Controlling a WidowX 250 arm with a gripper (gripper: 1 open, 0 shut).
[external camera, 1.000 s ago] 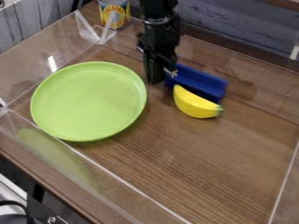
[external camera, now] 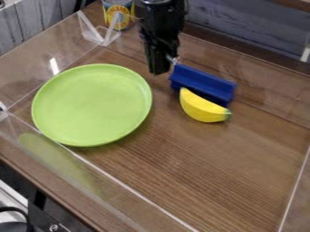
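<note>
The black gripper (external camera: 162,56) hangs at the upper middle, just left of and above a blue block (external camera: 206,83), its tips shut with nothing visible between them. A yellow banana (external camera: 202,107) lies in front of the blue block. A large green plate (external camera: 91,105) lies to the left.
A can (external camera: 118,13) stands at the back left, with a clear plastic piece (external camera: 100,33) near it. A wooden wall closes off the back. The front and right of the wooden surface (external camera: 194,181) are bare.
The gripper has risen a little, uncovering more of the space around the blue block's left end. The block, banana and plate look unmoved.
</note>
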